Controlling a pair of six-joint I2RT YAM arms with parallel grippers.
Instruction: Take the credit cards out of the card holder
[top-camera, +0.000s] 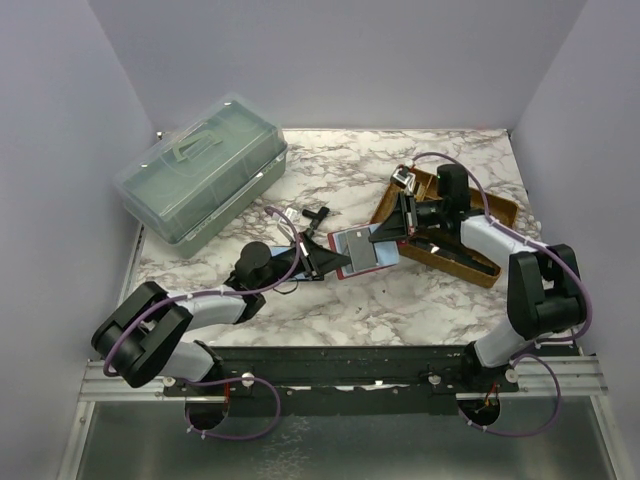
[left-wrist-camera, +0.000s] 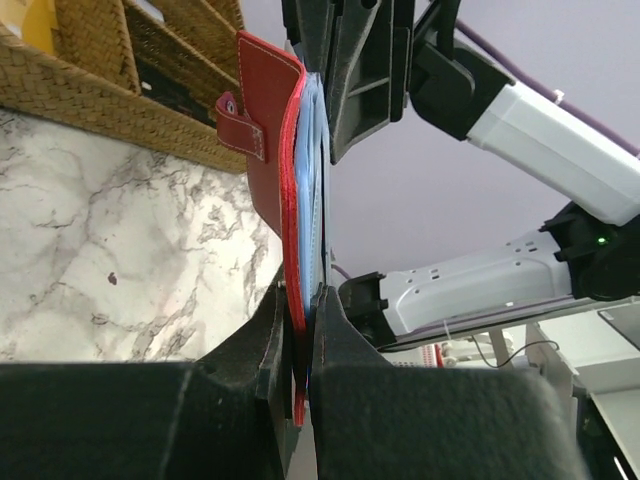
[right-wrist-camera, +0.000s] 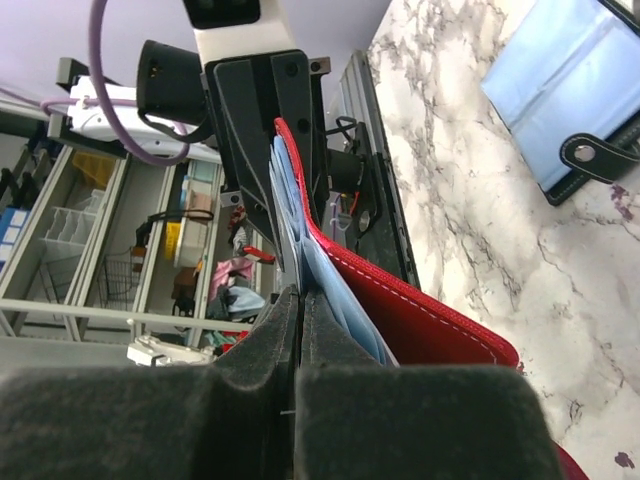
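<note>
A card holder (top-camera: 359, 252) with red cover and light-blue sleeves is held up in the air between both grippers. In the left wrist view its red flap and strap (left-wrist-camera: 260, 145) face left, with blue sleeves (left-wrist-camera: 308, 180) beside them. My left gripper (top-camera: 325, 258) is shut on the holder's left end. My right gripper (top-camera: 398, 228) is at its other end; in the right wrist view its fingers are shut at the blue sleeves (right-wrist-camera: 335, 300), and whether anything thin lies between them is hard to tell. No separate card can be made out.
A woven divided box (top-camera: 460, 262) is under the right arm. A green plastic case (top-camera: 200, 170) lies at the back left. A light-blue holder (right-wrist-camera: 550, 80) and small black items lie on the marble table, whose front middle is clear.
</note>
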